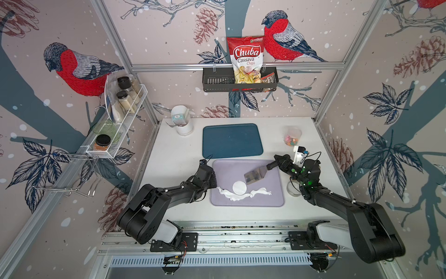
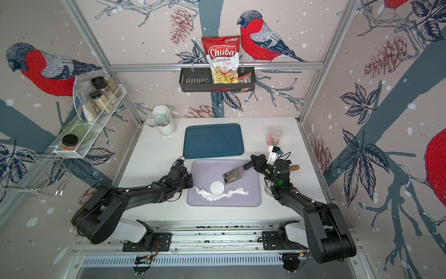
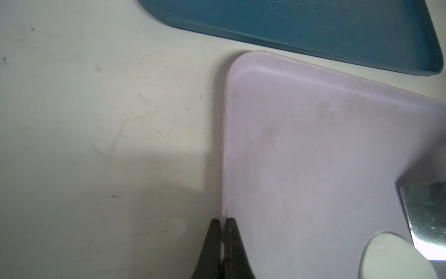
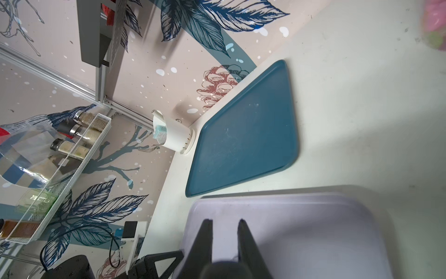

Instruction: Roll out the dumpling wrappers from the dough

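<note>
A flat white round of dough (image 1: 239, 187) lies on the lilac tray (image 1: 226, 169), with a long irregular strip of white dough (image 1: 232, 196) just in front of it. My right gripper is shut on the dark handle (image 4: 226, 270) of a spatula. The spatula's metal blade (image 1: 253, 175) is over the tray, close to the right of the round; whether it touches the tray is unclear. My left gripper stands shut at the tray's left rim, nothing showing between its fingers. In the left wrist view the round (image 3: 395, 260) is partly cut off.
Behind the lilac tray lies an empty blue tray (image 1: 232, 140). A clear tub of colourful pieces (image 1: 292, 136) stands at the back right, a white container (image 1: 184, 125) at the back left. A wooden handle (image 2: 294, 167) sticks out beyond the right arm. The left tabletop is bare.
</note>
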